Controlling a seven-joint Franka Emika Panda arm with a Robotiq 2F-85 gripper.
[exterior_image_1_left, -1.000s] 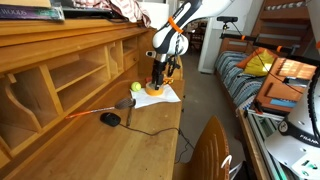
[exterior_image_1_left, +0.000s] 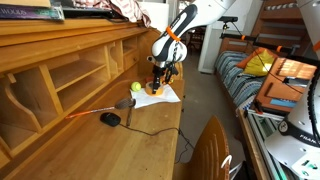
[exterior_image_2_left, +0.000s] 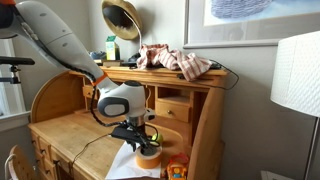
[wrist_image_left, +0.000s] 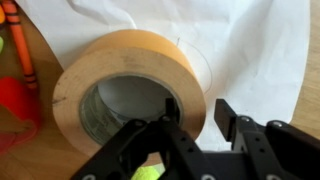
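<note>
A roll of tan tape (wrist_image_left: 130, 85) lies flat on a white sheet of paper (wrist_image_left: 255, 50) on the wooden desk. The gripper is low over the roll's near right side in the wrist view. Its black fingers (wrist_image_left: 171, 118) stand apart, with the roll's wall between their tips, one tip over the hole and the other outside the rim. Whether they touch the tape cannot be made out. Exterior view 2 shows the roll (exterior_image_2_left: 148, 157) below the arm's dark gripper (exterior_image_2_left: 135, 134).
A green ball (exterior_image_1_left: 136, 87) sits beside the paper. Red and orange items (exterior_image_2_left: 177, 166) lie close to the roll. Nearer along the desk are a black object (exterior_image_1_left: 110, 119) and a long orange stick (exterior_image_1_left: 90, 112). Wooden cubbyholes (exterior_image_1_left: 80, 75) line the back.
The arm's lower part has come down slightly towards the roll over the last second. The roll and paper appear to be in the same place.
</note>
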